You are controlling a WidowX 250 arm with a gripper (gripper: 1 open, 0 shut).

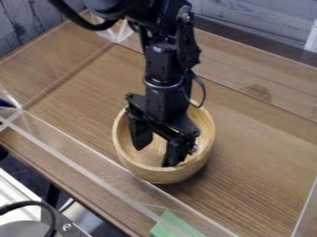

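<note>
A black robot arm reaches down from the top centre, its gripper (161, 139) low inside a light wooden bowl (125, 148) on the wooden table. The gripper's dark parts cover much of the bowl's interior; whether it holds anything is hidden.
The wooden table (247, 185) is clear to the left and right. A clear panel runs along its front left edge, with a green tape piece (176, 226) at the bottom. A whitish wall stands behind; a white object (19, 218) is at the lower left.
</note>
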